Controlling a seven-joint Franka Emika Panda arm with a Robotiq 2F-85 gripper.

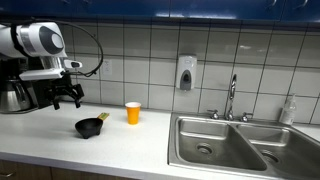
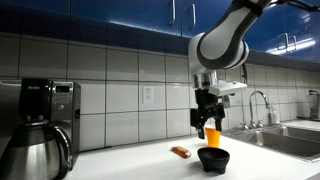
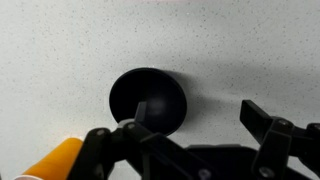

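Observation:
A black bowl [image 1: 88, 128] sits on the white counter, left of the orange cup [image 1: 133, 113]. My gripper [image 1: 67, 102] hangs above the counter, up and left of the bowl in exterior view 1. In the wrist view its two fingers [image 3: 253, 116] are spread wide, so the gripper is open and holds nothing. One finger overlaps the lower part of the bowl [image 3: 148, 88] there; the other is over bare counter. The cup [image 3: 56, 160] shows only partly, at the lower left. Behind the bowl lies a small orange-brown object [image 2: 181, 151].
A double sink [image 1: 205, 148] with a faucet [image 1: 232, 100] takes up the right side. The coffee maker [image 2: 40, 125] stands at the counter's other end. A tiled wall [image 1: 145, 75] closes off the back. Between cup and sink the counter is bare.

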